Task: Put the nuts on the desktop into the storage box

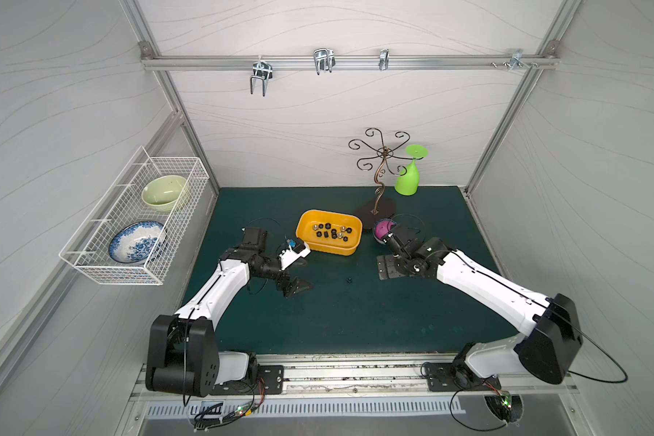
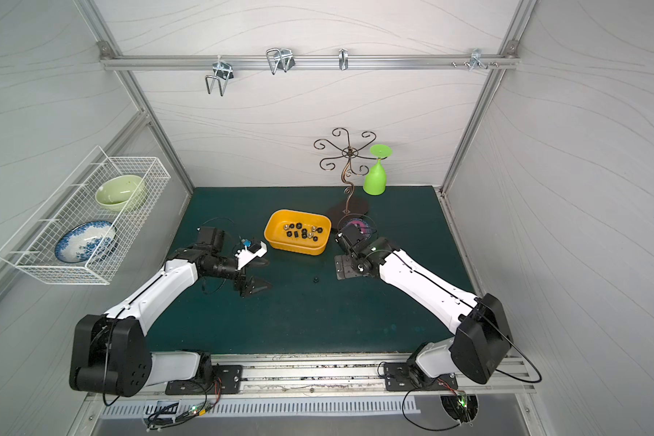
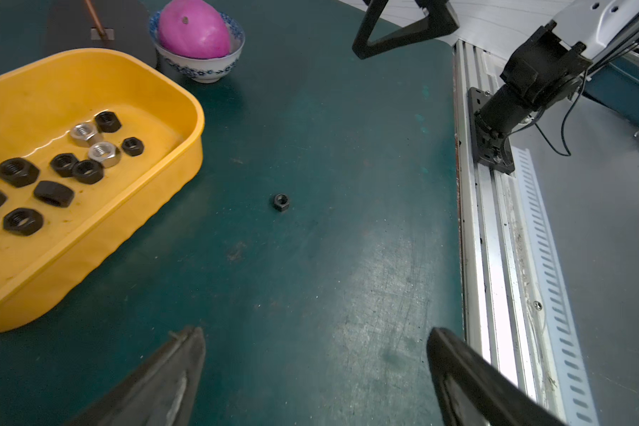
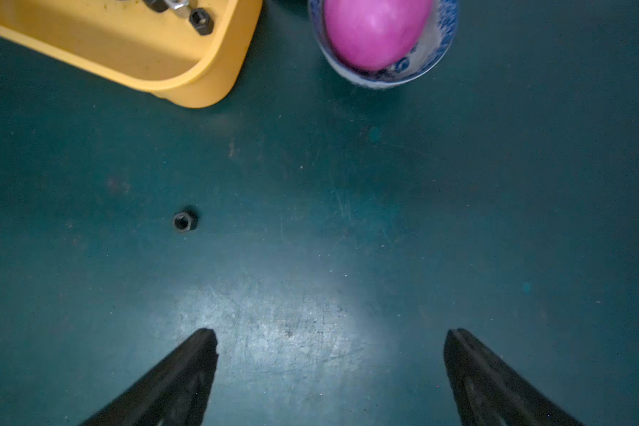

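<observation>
One small dark nut lies alone on the green desktop, in front of the yellow storage box, which holds several black and silver nuts. The same lone nut is at centre-left in the right wrist view. My left gripper is open over the desk to the left of the nut, nothing between its fingers. My right gripper stands open above the desk to the right of the nut, also empty.
A bowl with a pink object sits right of the box. A metal scroll stand stands at the back, with a green wine glass hanging upside down from it. A wire basket with bowls hangs at the left wall. The front of the desk is clear.
</observation>
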